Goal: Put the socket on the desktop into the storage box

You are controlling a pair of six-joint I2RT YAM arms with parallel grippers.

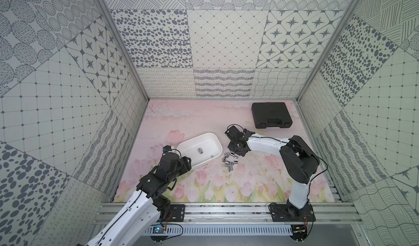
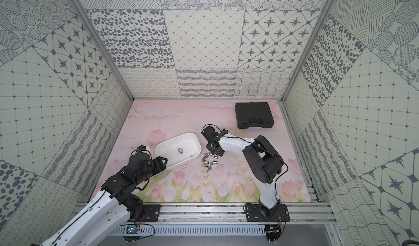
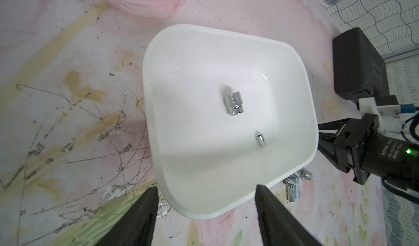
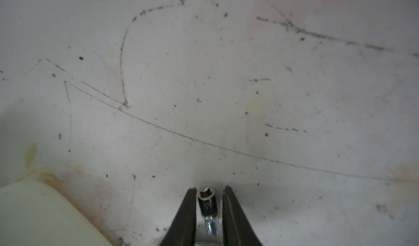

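In the white storage box [image 3: 196, 128] lie two chrome sockets [image 3: 234, 103] [image 3: 260, 139]. My left gripper hangs open over the box's near side, nothing seen between its fingers. My right gripper is low at the table just right of the box, its fingers part open on either side of a small upright-looking socket [image 4: 207, 204]; whether they touch it cannot be told. A loose group of sockets [image 1: 229, 163] lies on the table beside the box, just in front of the right gripper.
A black case [image 1: 271, 114] lies at the back right. The back left and the front right of the pink floral table [image 1: 196, 115] are clear.
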